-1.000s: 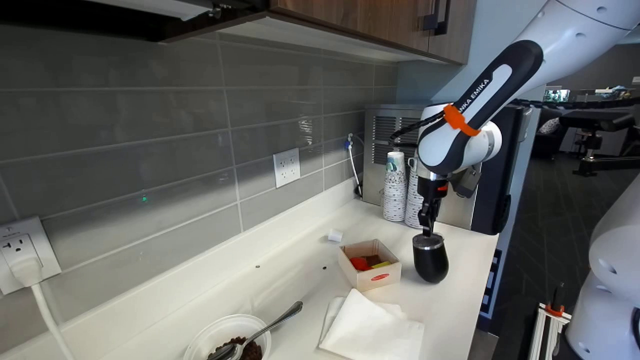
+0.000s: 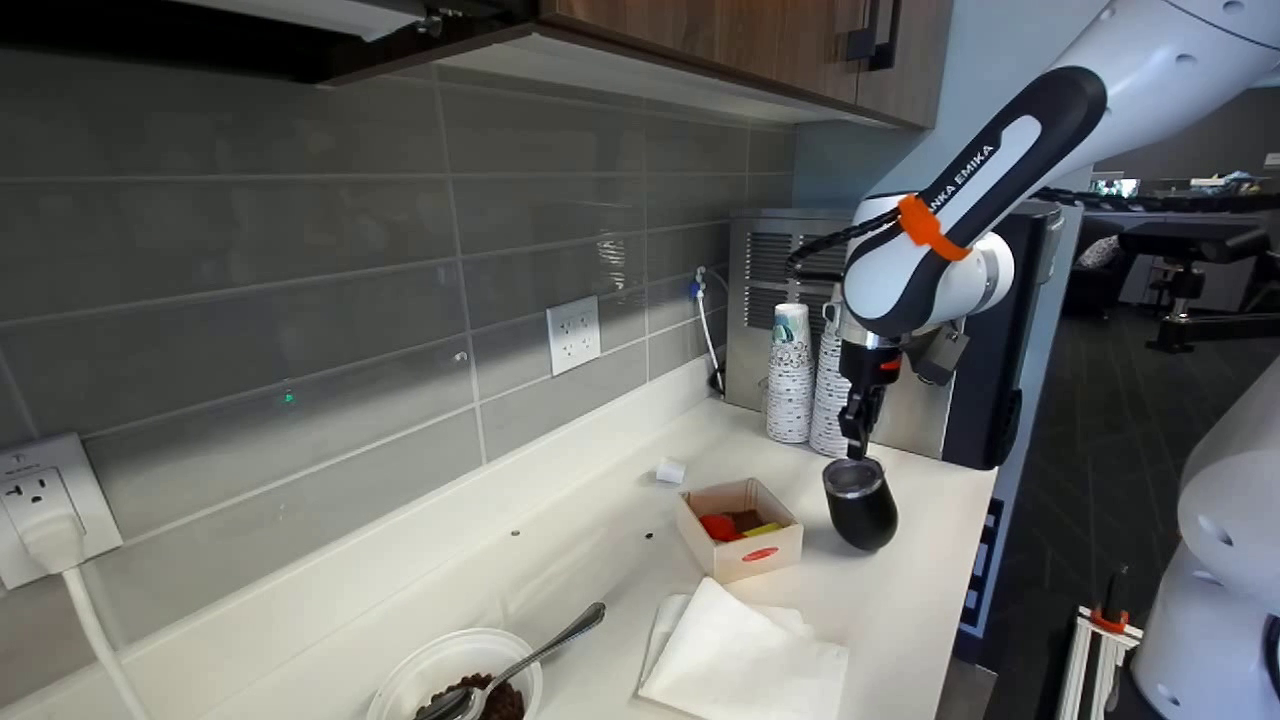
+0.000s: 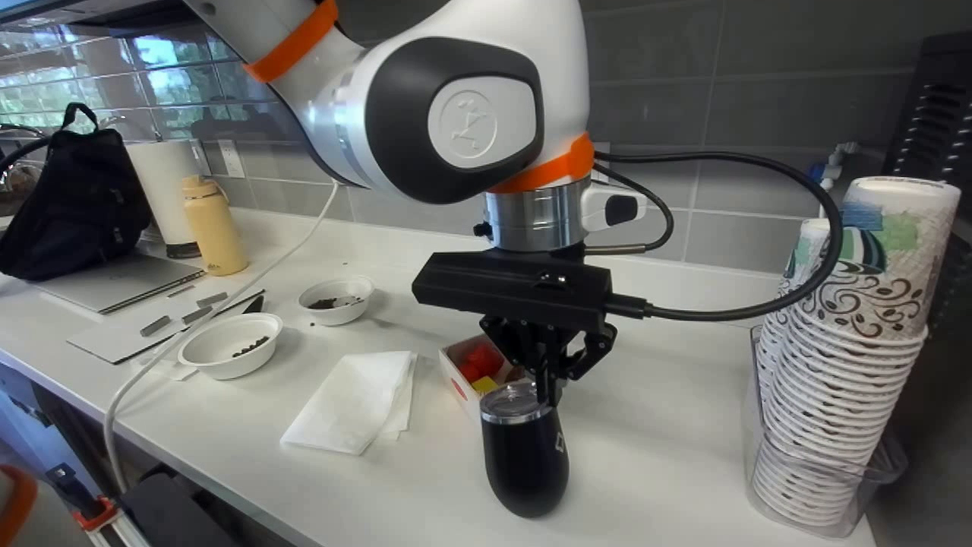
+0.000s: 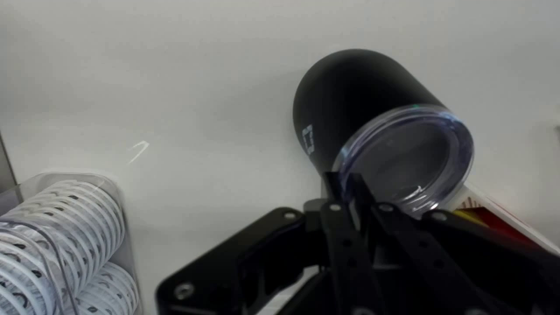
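Note:
A black tumbler (image 2: 861, 510) with a clear lid and a metal band hangs tilted from my gripper (image 2: 857, 454). In exterior view 2 the same tumbler (image 3: 525, 465) shows below the gripper (image 3: 547, 392), its bottom seemingly off the counter. The wrist view has the tumbler (image 4: 362, 86) at upper right, its lid rim (image 4: 464, 141) facing the camera. My gripper is shut on the near edge of that rim; one finger is inside the lid's edge, hard to make out.
Beside the tumbler stands a small box (image 2: 758, 554) with red and yellow things inside. White napkins (image 2: 750, 660) lie nearer. Stacked paper cups (image 3: 838, 383) fill a clear holder at the right. A bowl with a spoon (image 2: 570, 630) sits at front left; counter between is clear.
A second ago the tumbler hung upright and slightly lower. Now it has risen a little and tilted, with its bottom swung right in exterior view 1. The arm has moved slightly up and right.

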